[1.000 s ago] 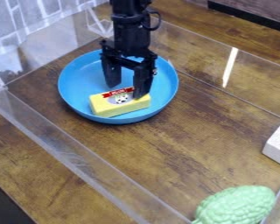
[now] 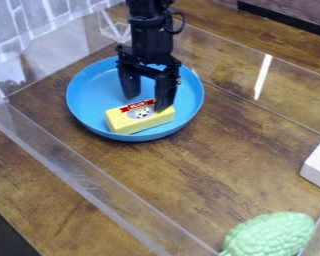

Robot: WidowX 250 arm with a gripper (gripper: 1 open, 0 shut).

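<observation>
A yellow box [image 2: 129, 124] with a red label and a small black-and-white picture lies in a blue plate [image 2: 91, 96]. The black gripper [image 2: 145, 85] is lowered over the plate from the top, its fingers open on either side, just behind and around the upper part of the box. Whether the fingertips touch the box cannot be told.
A green lettuce-like object [image 2: 270, 234] lies at the bottom right and a white block [image 2: 319, 163] at the right edge. Clear plastic walls run along the left. The wooden table [image 2: 236, 140] is otherwise bare right of the plate.
The yellow box is slightly more tilted, its left end a little lower in view. The gripper has barely moved.
</observation>
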